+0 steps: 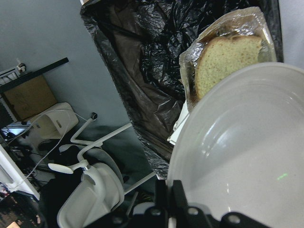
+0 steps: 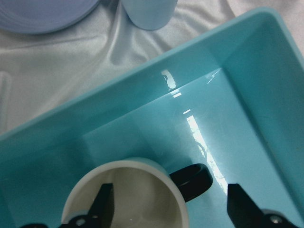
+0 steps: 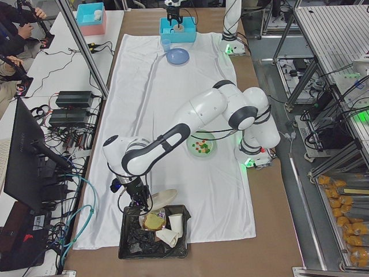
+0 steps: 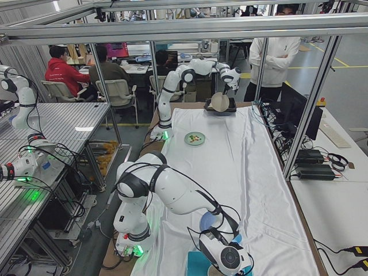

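My left gripper is shut on the rim of a cream plate (image 1: pixel 237 142), held tilted above a black bag-lined bin (image 3: pixel 132 242). The bin holds a wrapped slice of bread (image 1: pixel 228 61) and pale papers (image 3: pixel 167 236). At the far end, my right gripper stands open over a white mug (image 2: pixel 126 168) with a black handle, inside a teal tub (image 2: pixel 213 118).
A blue plate (image 3: pixel 177 56) and light blue cup (image 2: pixel 147 9) sit beside the tub. A green plate (image 4: pixel 194 138) with small colourful pieces lies on the white cloth, whose middle is largely clear.
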